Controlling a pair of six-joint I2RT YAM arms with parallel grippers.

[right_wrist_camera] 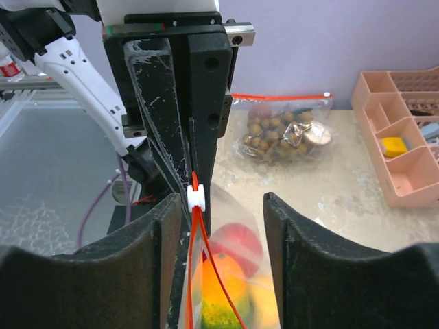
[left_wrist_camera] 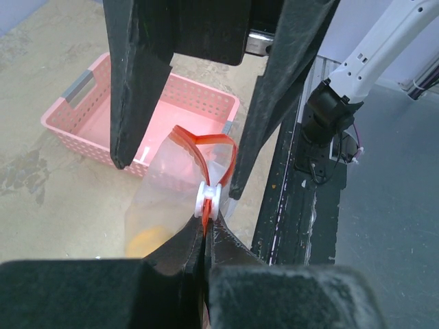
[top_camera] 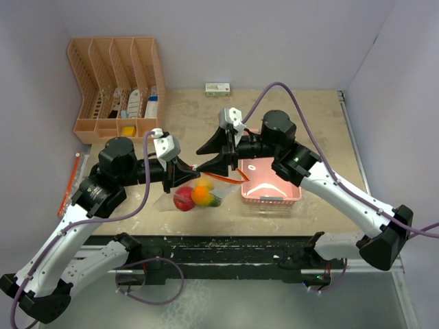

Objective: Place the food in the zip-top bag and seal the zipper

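The clear zip top bag (top_camera: 213, 201) hangs from my left gripper, which is shut on the end of its orange zipper edge. Inside show a red round food (top_camera: 183, 199) and an orange-and-green one (top_camera: 202, 195); part of a yellow one (right_wrist_camera: 264, 301) shows too. A white slider (left_wrist_camera: 207, 197) sits right at the left fingertips. My right gripper is open, its fingers spread to either side of the slider and bag top, apart from the slider. From the slider, the orange edges (right_wrist_camera: 219, 274) run apart, so the mouth gapes.
Below the right arm stands a pink basket (top_camera: 271, 199). A peach divided rack (top_camera: 86, 127) is at the back left. Another filled bag with an orange zipper (right_wrist_camera: 281, 130) lies at the left side. A small box (top_camera: 217, 89) rests against the back wall.
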